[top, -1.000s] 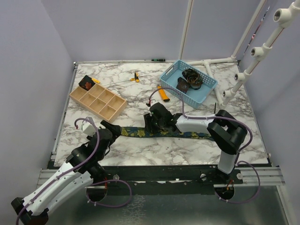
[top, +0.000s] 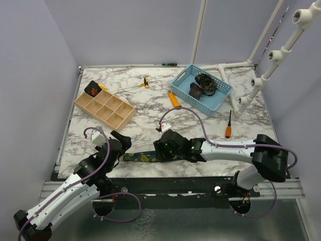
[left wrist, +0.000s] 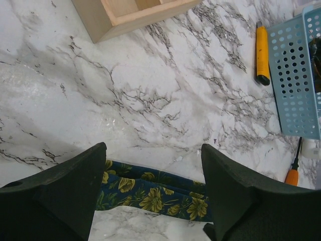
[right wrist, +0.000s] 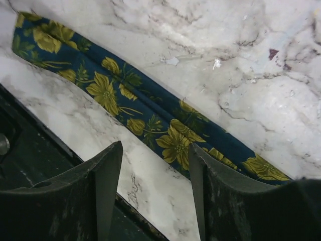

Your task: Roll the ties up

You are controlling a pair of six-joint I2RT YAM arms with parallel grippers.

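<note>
A dark blue tie with yellow flowers (top: 143, 156) lies flat in a long folded strip along the table's front edge. Its folded layers show in the left wrist view, where the tie (left wrist: 153, 198) crosses below my left gripper, open and with nothing gripped. My right gripper is part open over the tie (right wrist: 150, 123) in the right wrist view; no cloth is held between its fingers. From above, the right gripper (top: 156, 150) hides part of the strip, and the left gripper (top: 120, 139) stands by the cloth's left end.
A wooden compartment box (top: 106, 109) sits at the left, with a dark rolled piece (top: 93, 89) in its back-left compartment. At the back right stands a blue basket (top: 201, 90) holding dark items. An orange tool (top: 174, 99) and a screwdriver (top: 228, 125) lie nearby. Mid-table is clear.
The tie has shifted toward the table's front edge since a second ago. My right arm came forward with it. The left arm barely moved.
</note>
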